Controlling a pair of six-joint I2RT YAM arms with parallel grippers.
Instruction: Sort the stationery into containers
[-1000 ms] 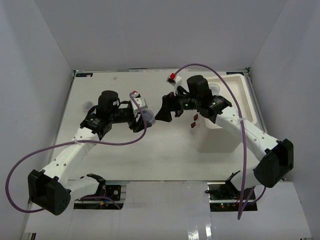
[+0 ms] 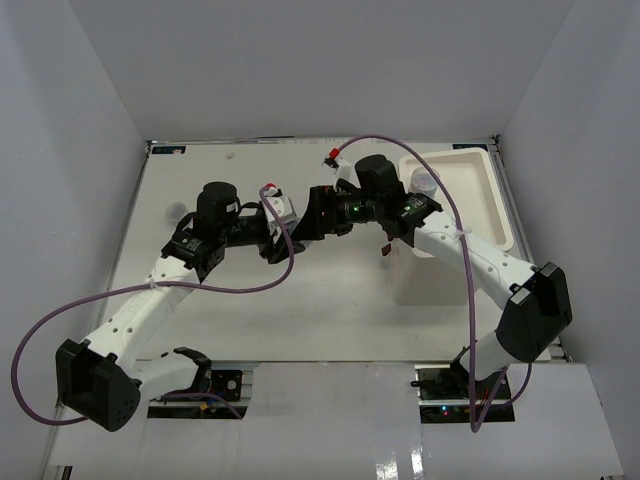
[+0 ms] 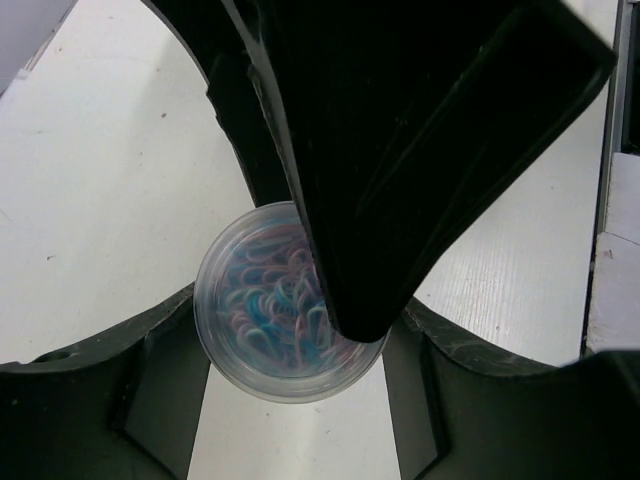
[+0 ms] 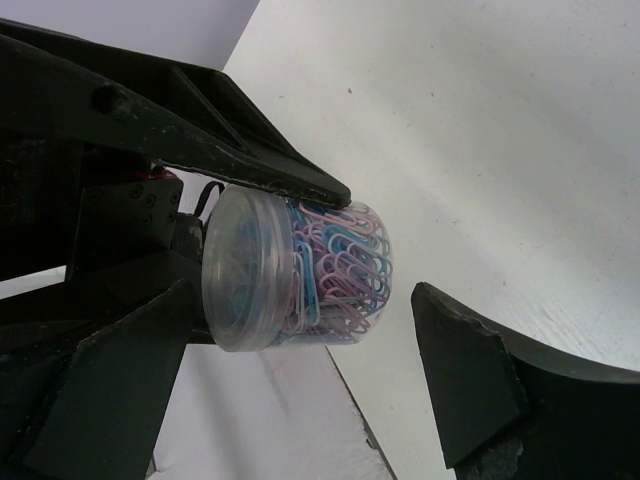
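Observation:
My left gripper [image 2: 285, 240] is shut on a clear lidded tub [image 3: 260, 310] of pink and blue paper clips, held over the table. My right gripper [image 2: 322, 212] has come up against it from the right. Its fingers are open around the tub [image 4: 330, 280], one at the lid end seen at the left of the right wrist view, the other apart from it. In the left wrist view a dark finger of the right gripper covers part of the lid. A cream bin [image 2: 480, 195] stands on the right, with a clear round container [image 2: 423, 180] at its left side.
A small translucent round item [image 2: 176, 213] lies at the table's left. Small dark red pieces [image 2: 386, 250] are beside the bin, partly behind the right arm. The white table [image 2: 280, 320] is bare at the front middle, with walls on both sides.
My right gripper has moved left to the tub in my left gripper, its arm swinging left with it. The left arm has stayed in place.

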